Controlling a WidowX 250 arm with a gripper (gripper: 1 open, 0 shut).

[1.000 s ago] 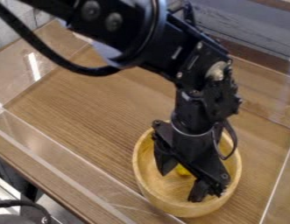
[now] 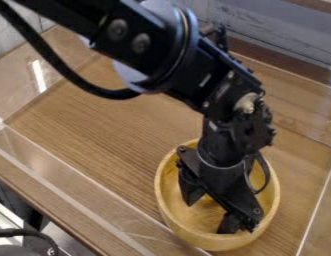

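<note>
My black gripper (image 2: 212,201) reaches down into a yellow bowl (image 2: 179,216) at the lower middle right of the camera view, its fingers inside the rim. The gripper and wrist cover much of the bowl's inside, so whatever lies between or under the fingertips is hidden, and I cannot tell how far the fingers stand apart.
Bare wooden counter (image 2: 94,125) spreads to the left of and behind the bowl. A pale wall runs along the back. A dark edge with black cables lies at the lower left.
The gripper and arm have shifted slightly downward in the view, and less of the bowl's inside shows around the fingers. The bowl stands in about the same place.
</note>
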